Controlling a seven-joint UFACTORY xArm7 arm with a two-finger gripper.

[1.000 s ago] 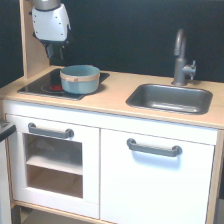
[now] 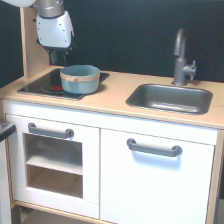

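Observation:
A toy kitchen fills the view. A teal pot (image 2: 80,84) stands on the black hob (image 2: 41,86) at the left of the wooden worktop. My gripper (image 2: 57,59) hangs above the hob, just to the left of and higher than the pot, with its white housing at the top left. Its dark fingers are small against the dark backdrop, so I cannot tell whether they are open or shut.
A metal sink (image 2: 170,95) with a tap (image 2: 182,60) is at the right. Below are white doors (image 2: 155,175) with grey handles and an open-fronted compartment. Bare worktop (image 2: 120,85) lies between pot and sink.
My gripper has moved slightly to the right. The pot looks unmoved.

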